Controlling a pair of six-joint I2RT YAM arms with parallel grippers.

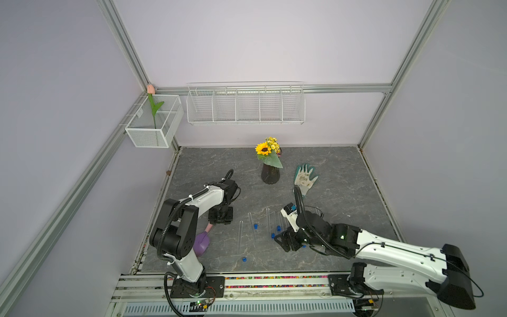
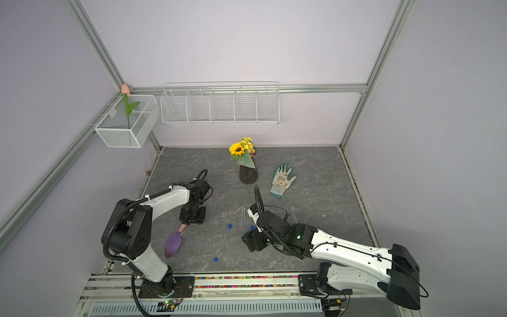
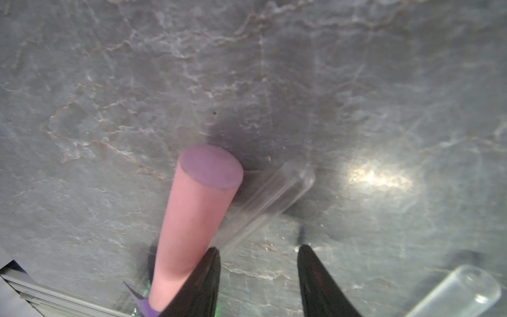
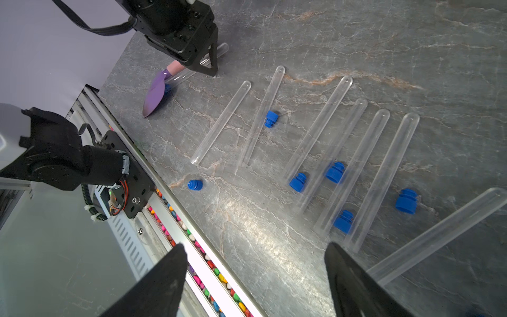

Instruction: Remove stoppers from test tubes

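Several clear test tubes lie in a loose row in the right wrist view, among them a tube (image 4: 221,122) and another tube (image 4: 384,179), both with bare lower ends. Loose blue stoppers lie among them, such as one stopper (image 4: 195,184) near the front edge and another stopper (image 4: 406,201). One tube (image 3: 269,203) lies beside and partly under a pink handle; blue shows at its end (image 4: 168,88). Above it, my left gripper is open, its fingers apart and empty. My right gripper stands open above the row, holding nothing.
A purple scoop (image 1: 201,243) with a pink handle (image 3: 198,211) lies by the left arm, crowding the tube there. Farther back stand a flower vase (image 1: 270,173) and a glove (image 1: 304,178). Table between left arm and vase is bare.
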